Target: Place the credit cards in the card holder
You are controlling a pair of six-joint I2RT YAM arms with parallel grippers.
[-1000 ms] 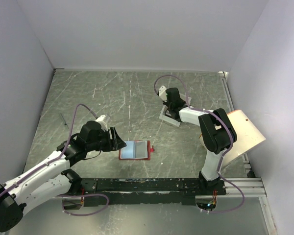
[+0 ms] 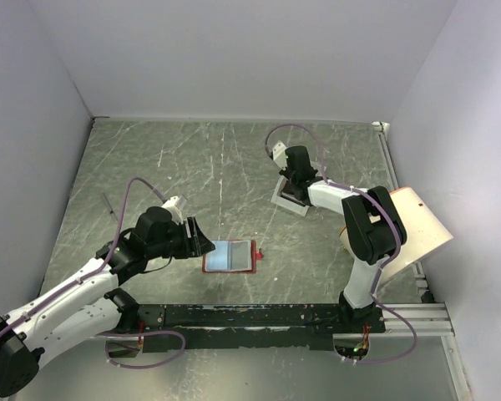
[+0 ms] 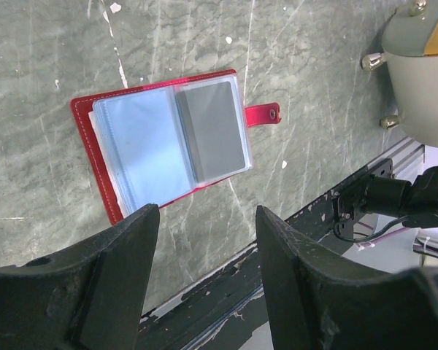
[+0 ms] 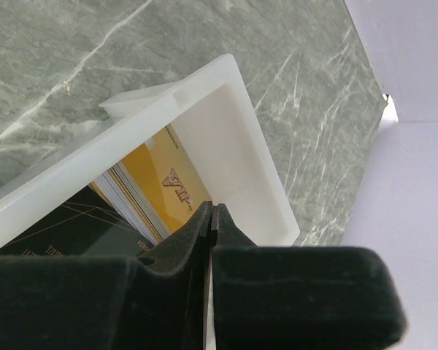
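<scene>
The open red card holder (image 3: pixel 95 146) lies flat, with a blue-looking clear sleeve (image 3: pixel 146 142) and a grey one (image 3: pixel 215 131). My left gripper stands open beside it, nothing between its fingers. In the white tray (image 4: pixel 241 160), a stack of cards leans over, a yellow card (image 4: pixel 168 175) facing up with striped card edges along its left. A black card (image 4: pixel 66 226) lies lower in the tray. My right gripper is shut with its tips together at the yellow card's lower end; no card is between them. Its fingers hide part of the tray.
In the top view the tray (image 2: pixel 290 205) stands right of centre under the right arm. A pale board (image 2: pixel 409 225) lies at the far right. The marble table is clear between tray and holder.
My right gripper has gone up a little. The left arm is still.
</scene>
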